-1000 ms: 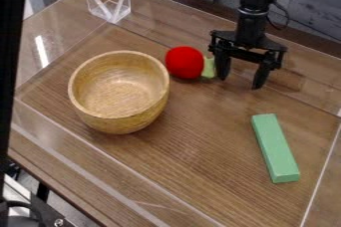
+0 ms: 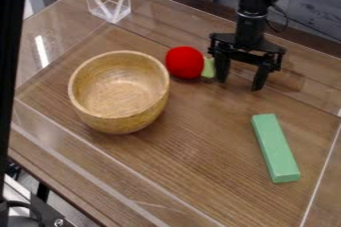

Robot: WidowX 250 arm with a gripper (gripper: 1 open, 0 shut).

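My gripper hangs low over the back middle of the wooden table, open, its black fingers spread near the tabletop. Just left of it lies a red round object, with a small pale green piece at its right, beside my left finger. Whether they touch is hard to tell.
A wooden bowl stands at the left middle. A long green block lies at the right front. A clear plastic item is at the back left. The front middle of the table is clear.
My gripper has shifted very slightly over the last second; the objects on the table look unmoved.
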